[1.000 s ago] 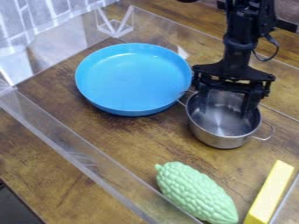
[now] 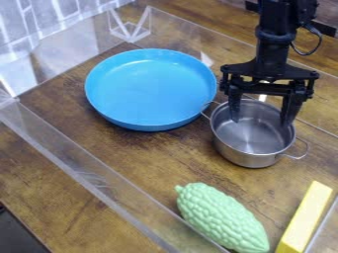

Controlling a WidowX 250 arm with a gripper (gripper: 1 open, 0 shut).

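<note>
A steel pot (image 2: 248, 145) with two side handles sits on the wooden table (image 2: 93, 188) at the right of centre. My black gripper (image 2: 260, 104) hangs just over the pot's back part, open, its fingers pointing down at the pot's top. Nothing shows between the fingers, and where exactly the tips end against the rim is hard to tell.
A blue plate (image 2: 149, 91) lies left of the pot. A green bumpy toy vegetable (image 2: 219, 213) and a yellow block (image 2: 303, 214) lie at the front right. Clear plastic walls edge the area; the left front of the table is free.
My gripper has risen a little compared with about a second ago. The pot and other objects have not visibly moved.
</note>
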